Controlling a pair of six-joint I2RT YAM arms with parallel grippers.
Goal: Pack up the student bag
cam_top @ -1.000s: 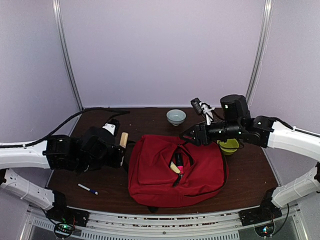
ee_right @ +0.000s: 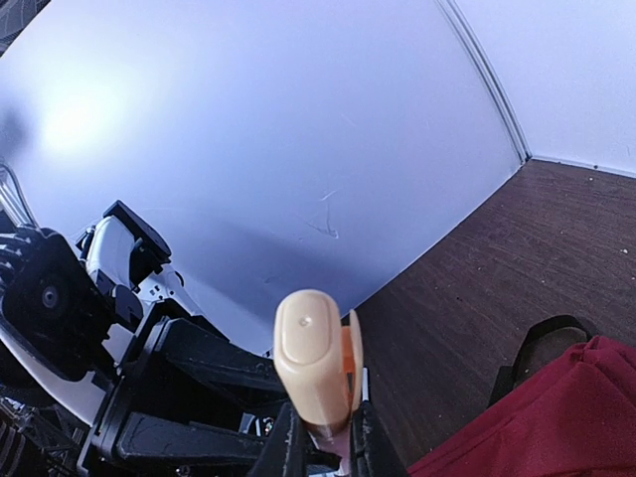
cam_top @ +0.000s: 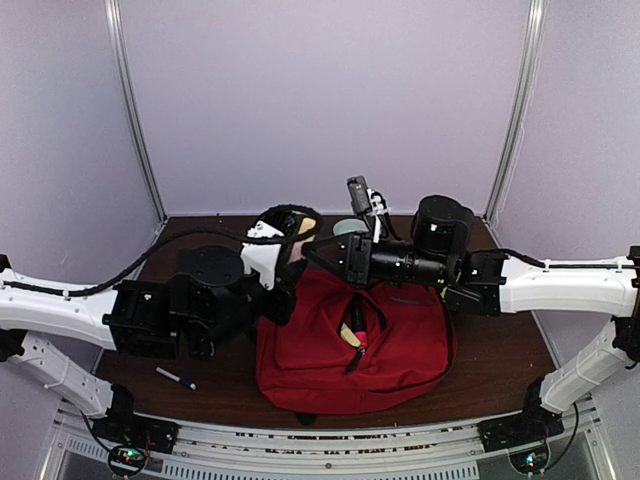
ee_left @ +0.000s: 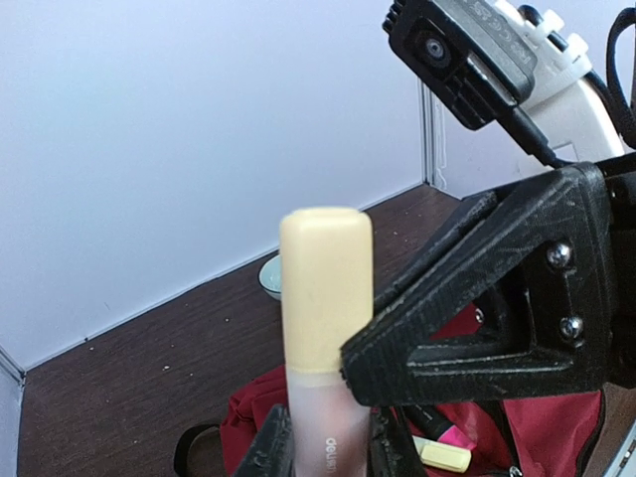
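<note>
A cream-capped highlighter (ee_left: 326, 288) is held upright by my left gripper, which is shut on it, above the red backpack (cam_top: 300, 370). My right gripper (cam_top: 315, 250) has come up to that highlighter from the right, its fingers part open around it or beside it; contact is unclear. In the pocket of the backpack lie a pink-and-black marker (ee_left: 452, 429) and another cream highlighter (ee_left: 442, 456).
A blue-capped pen (cam_top: 176, 378) lies on the bare table at front left. A pale bowl (ee_left: 269, 279) stands behind the bag, partly hidden. Walls enclose the table on the back and sides.
My left gripper has risen and moved right with the highlighter. My right gripper has moved up and left to meet it. The backpack has not moved.
</note>
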